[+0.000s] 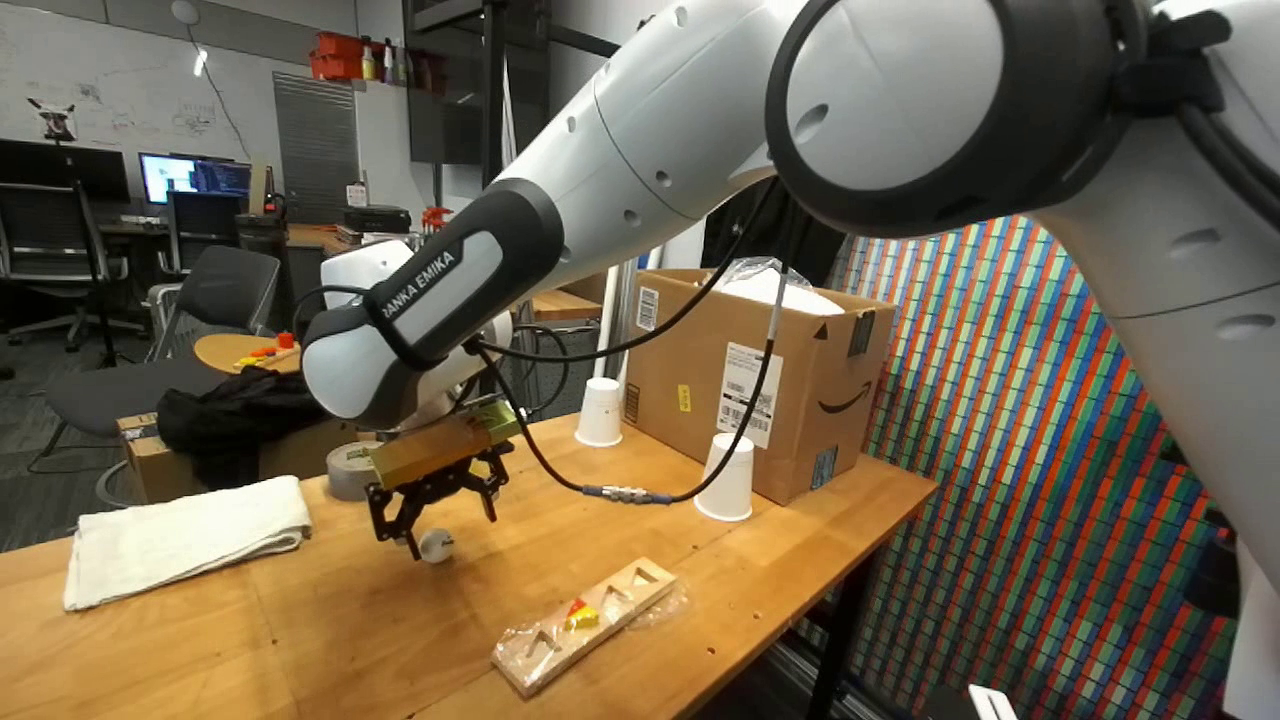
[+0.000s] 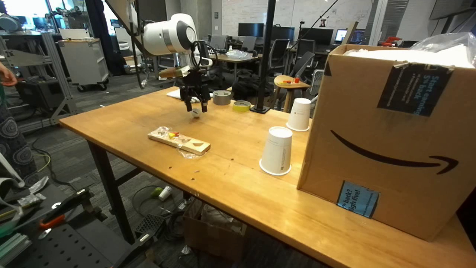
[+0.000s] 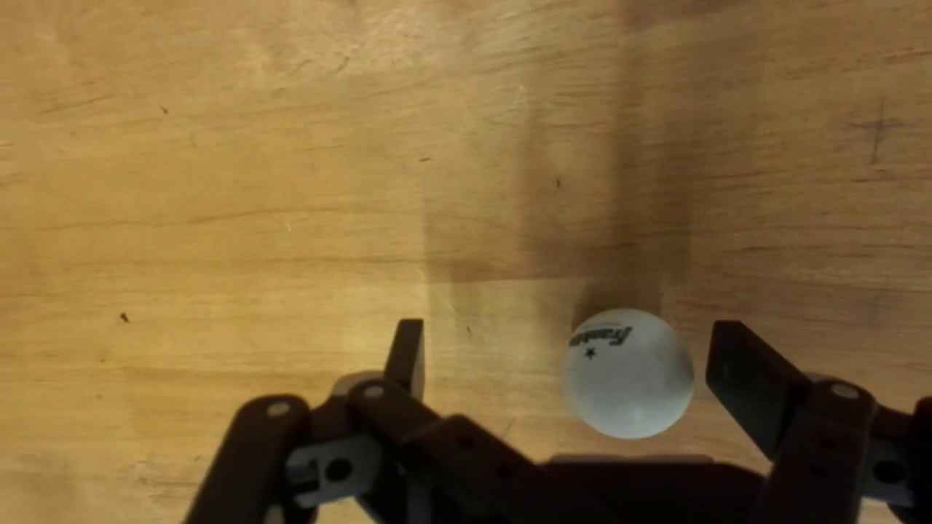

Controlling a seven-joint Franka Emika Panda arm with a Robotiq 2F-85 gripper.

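Observation:
A white ball with dark lettering rests on the wooden table, nearer the right finger in the wrist view. My gripper is open around it, with gaps on both sides and the wider one at the left. From exterior view 1, the gripper points down at the table and one finger partly overlaps the ball. Exterior view 2 has the ball just below and between the fingertips of the gripper.
A wooden block with cutouts, partly in clear plastic, lies toward the front edge. Two upturned white cups stand by a large cardboard box. A folded white towel and tape rolls lie toward the far side.

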